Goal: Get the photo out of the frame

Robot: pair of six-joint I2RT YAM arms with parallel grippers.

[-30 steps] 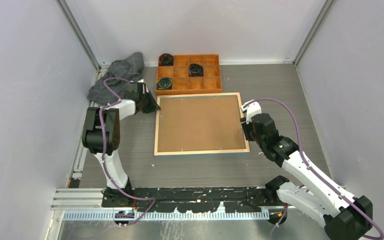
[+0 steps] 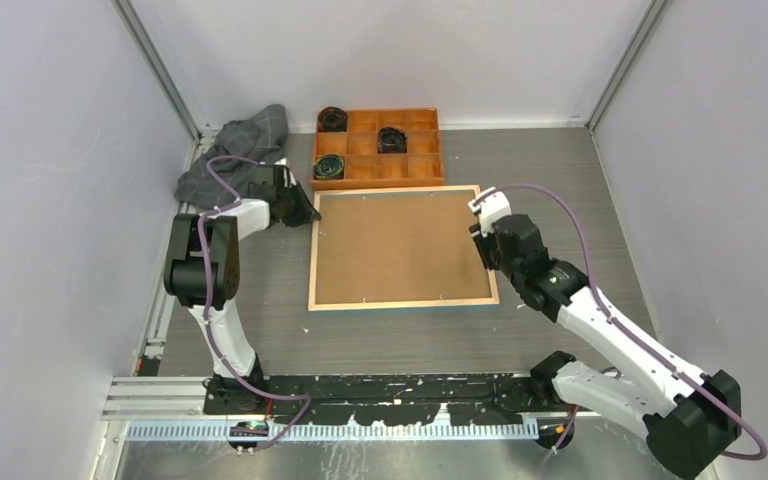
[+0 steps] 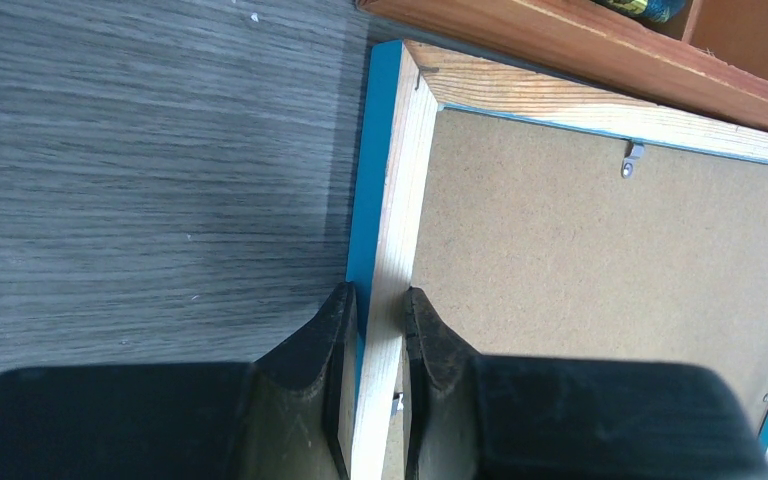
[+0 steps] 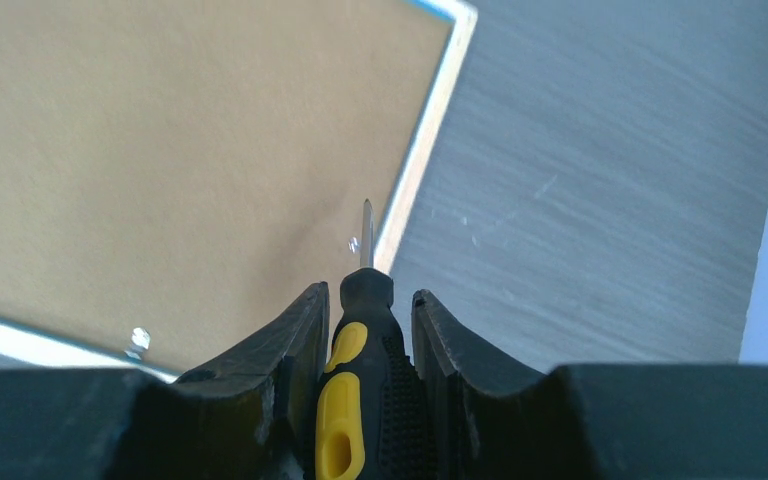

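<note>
The picture frame lies face down on the table, its brown backing board upward inside a pale wooden border with blue outer sides. Small metal clips, such as one clip by the top border, hold the board's edge. My left gripper is shut on the frame's left border near the upper corner. In the right wrist view my right gripper is shut on a black and yellow screwdriver. The screwdriver's tip appears near a clip along the right border; whether they touch I cannot tell. The photo itself is hidden.
Right behind the frame stands an orange compartment box with several dark coils inside. A grey cloth lies bunched at the back left. Bare table shows to the frame's right and in front of it.
The right gripper has shifted slightly left and toward the back over the frame's right border. My left arm and the frame have stayed where they were.
</note>
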